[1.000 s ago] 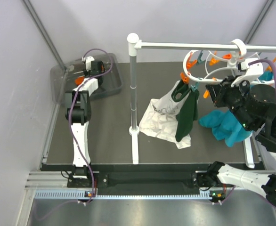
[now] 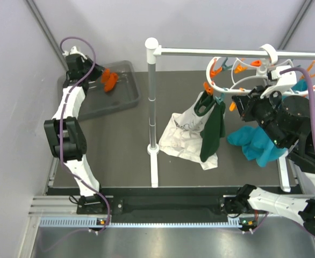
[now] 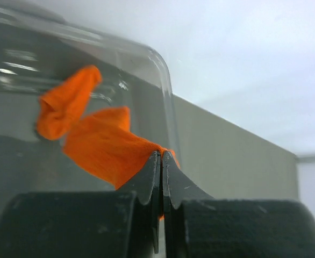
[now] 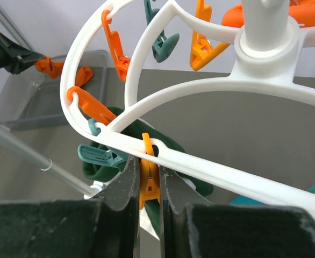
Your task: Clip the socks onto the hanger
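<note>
In the left wrist view, an orange sock (image 3: 106, 150) runs up to the fingertips of my left gripper, which is shut on its edge. Beyond it shows a second orange sock or fold (image 3: 66, 102); whether they are separate cannot be told. From above, the orange cloth (image 2: 109, 80) hangs by the gripper over the grey tray (image 2: 129, 69). The white round hanger (image 4: 184, 91) carries orange and green clips. My right gripper is shut on an orange clip (image 4: 147, 144) at the rim. Below the hanger's left side hangs a dark green sock (image 2: 213, 134).
A metal post (image 2: 152, 107) stands between the tray and the hanger, under a horizontal rail (image 2: 211, 52). A white printed cloth (image 2: 184, 137) lies beneath the green sock, and teal cloth (image 2: 257, 142) is to its right. The table left of the post is bare except for the grey tray.
My left gripper has risen from inside the tray and swung left, bringing orange cloth up with it. The right arm and the hanger have barely shifted.
</note>
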